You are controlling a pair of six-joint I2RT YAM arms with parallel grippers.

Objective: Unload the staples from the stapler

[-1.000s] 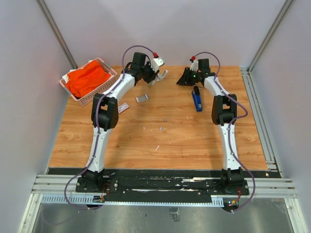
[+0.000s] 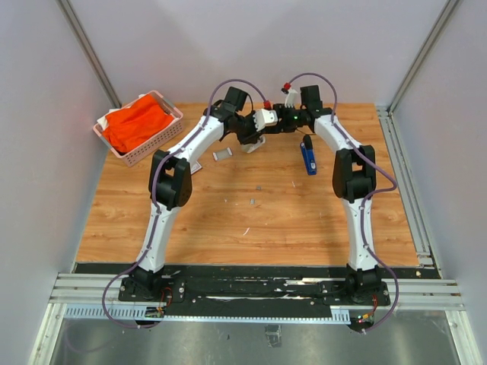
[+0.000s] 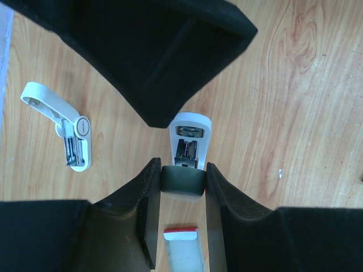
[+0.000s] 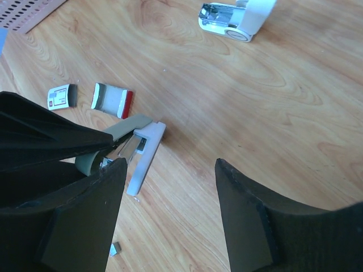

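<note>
A small white stapler (image 3: pixel 190 124) with a grey-green end is held between the fingertips of my left gripper, its metal mechanism exposed. In the right wrist view its white body (image 4: pixel 146 156) and grey lever show beside the left gripper's dark fingers. My right gripper is open just above it, one finger overlapping the stapler in view, nothing clearly between its fingers. A second white stapler stands open on the table, also in the right wrist view (image 4: pixel 231 20).
Small red-edged boxes (image 4: pixel 110 100) and a labelled pack (image 4: pixel 61 97) lie nearby. A blue tool (image 2: pixel 308 157) lies right of centre; a pink basket (image 2: pixel 137 157) with orange cloth is at the back left. The front table is clear.
Both arms have come closer together at the back of the table: the left moved right with the stapler, the right moved left toward it.
</note>
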